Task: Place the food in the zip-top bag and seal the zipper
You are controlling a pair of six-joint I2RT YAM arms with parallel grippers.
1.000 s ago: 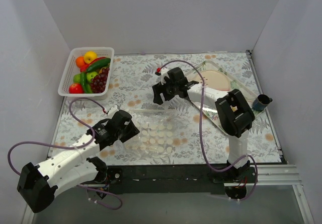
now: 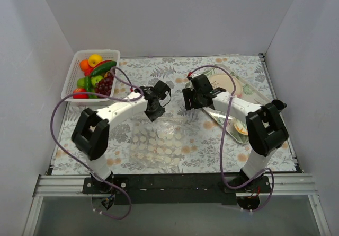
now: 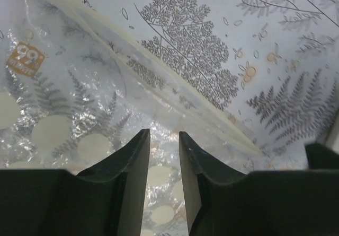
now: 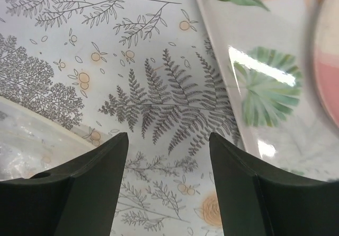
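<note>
The clear zip top bag [image 2: 153,148], printed with pale dots, lies flat on the patterned mat, its cream zip edge [image 3: 175,82] toward the back. Over that edge hovers my left gripper [image 2: 154,114]; its fingers [image 3: 135,162] stand a narrow gap apart, with the bag showing through and no grip on it visible. To the right of the bag my right gripper [image 2: 188,99] is open and empty, beside the tray [image 4: 217,61]. Fruit and vegetables, such as a yellow fruit [image 2: 95,60] and dark grapes [image 2: 104,86], fill the white basket [image 2: 69,87] at back left.
The tray holds a round tan plate [image 2: 233,85] and a yellow round item [image 2: 241,127], partly hidden by the right arm. A dark mug [image 2: 278,104] stands at the far right. Mat in front of the tray is clear.
My left gripper has swung from the bag's left side back and right to its zip edge. My right gripper moved right toward the tray.
</note>
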